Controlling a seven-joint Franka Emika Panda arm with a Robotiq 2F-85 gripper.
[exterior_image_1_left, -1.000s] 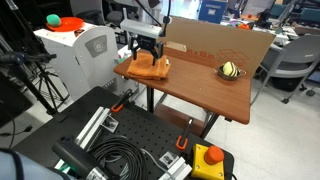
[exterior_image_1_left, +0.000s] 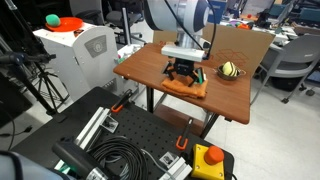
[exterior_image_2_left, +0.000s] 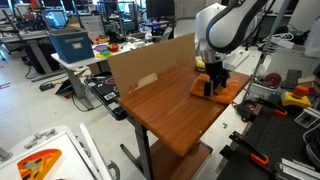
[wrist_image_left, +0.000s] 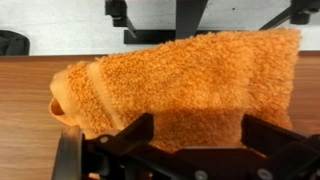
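An orange towel (exterior_image_1_left: 187, 88) lies rumpled on the wooden table (exterior_image_1_left: 226, 106), near its front edge. In the wrist view the towel (wrist_image_left: 190, 80) fills most of the middle, with a fold at its left end. My gripper is right over it, the two dark fingers standing apart with orange cloth showing between them. Whether the fingertips press on the cloth is hidden. Exterior view 2 has the towel (exterior_image_2_left: 228, 93) at the table's right end, under the white arm (exterior_image_2_left: 224, 38).
A yellow-and-dark round object (exterior_image_1_left: 230, 71) sits at the back right of the table. Behind it stands a cardboard panel (exterior_image_1_left: 238, 45). The table's left part is bare in exterior view 2. A yellow box with a red button (exterior_image_1_left: 210, 160) is in front.
In exterior view 1 the arm and the towel have both moved right along the table, from its left end toward the middle. The round object has stayed put.
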